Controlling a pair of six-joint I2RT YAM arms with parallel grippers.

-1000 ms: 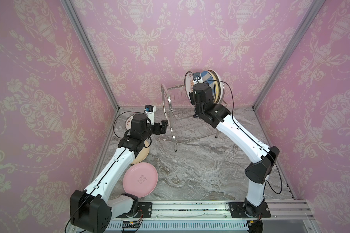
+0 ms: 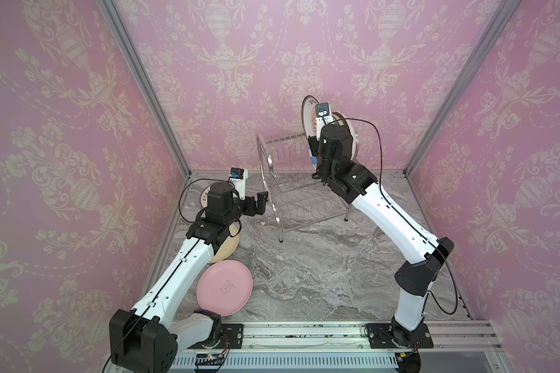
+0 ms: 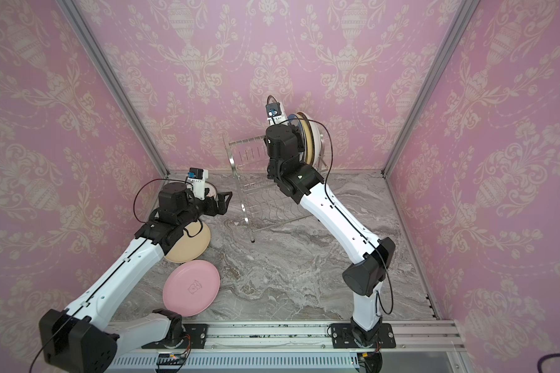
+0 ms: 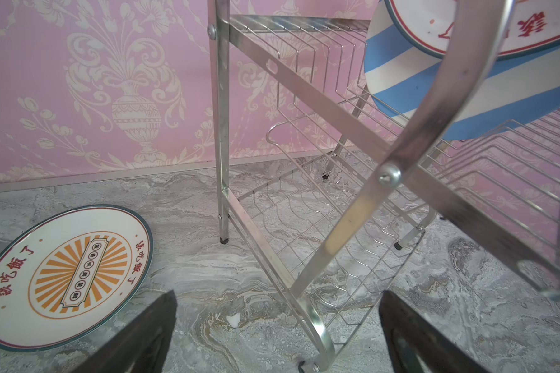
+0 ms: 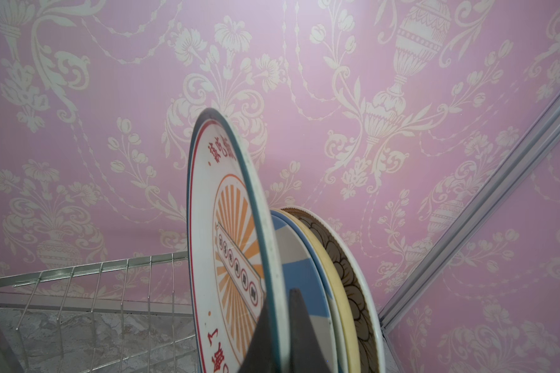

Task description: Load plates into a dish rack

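My right gripper is shut on the rim of a white plate (image 5: 227,199) with orange rays and red lettering, upright at the rack's top right. Beside it stand a blue-striped plate (image 5: 295,261), a cream plate and a patterned one (image 5: 357,292). My left gripper hangs open left of the wire rack (image 2: 270,186), nothing between its fingers. Another white plate (image 4: 68,273) lies flat on the table's left, in front of it a cream plate (image 3: 189,245) and a pink plate (image 3: 189,286).
The rack's upper left slots and lower tier look empty. The marble table (image 2: 329,273) is clear at centre front and right. Walls close in the back and sides.
My right gripper has risen, and the white plate in it now stands higher than the plates beside it. The left arm has barely moved.
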